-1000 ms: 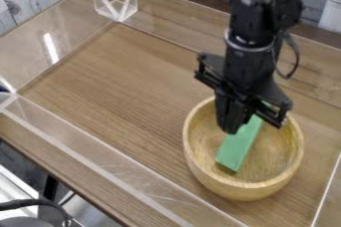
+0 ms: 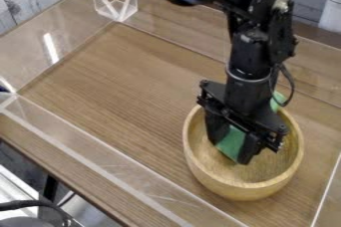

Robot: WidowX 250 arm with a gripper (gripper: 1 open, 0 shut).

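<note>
The black arm reaches down from the top right into a round wooden bowl at the lower right. Its gripper is low inside the bowl, over a green object that is mostly hidden by the fingers. Whether the fingers are closed on it cannot be told. A bit of green also shows at the right, behind the gripper.
The wooden table is clear to the left of the bowl. A clear plastic V-shaped piece stands at the back left. The table's edges run along the left and lower right.
The gripper has moved down into the bowl onto the green object, which is now more covered by the fingers.
</note>
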